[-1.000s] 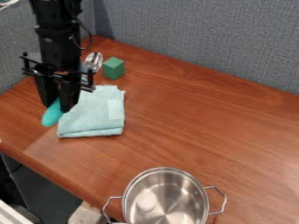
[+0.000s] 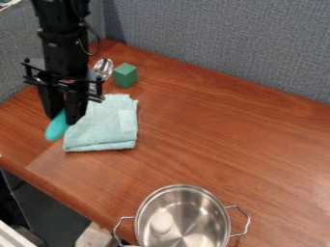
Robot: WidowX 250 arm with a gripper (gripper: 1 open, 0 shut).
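Note:
My black gripper (image 2: 62,104) hangs at the left over the wooden table, with a turquoise object (image 2: 57,127) at its fingertips, partly hidden by the fingers. Whether the fingers are shut on that object is unclear. Just right of it, a folded pale cloth (image 2: 108,129) lies on the table. A shiny metal utensil (image 2: 103,68) shows behind the gripper, partly hidden, beside a green block (image 2: 125,75).
A steel pot (image 2: 182,221) with two handles stands at the front edge. The right and middle of the table (image 2: 245,125) are clear. A grey padded wall runs along the back, and the table's edge drops away at the lower left.

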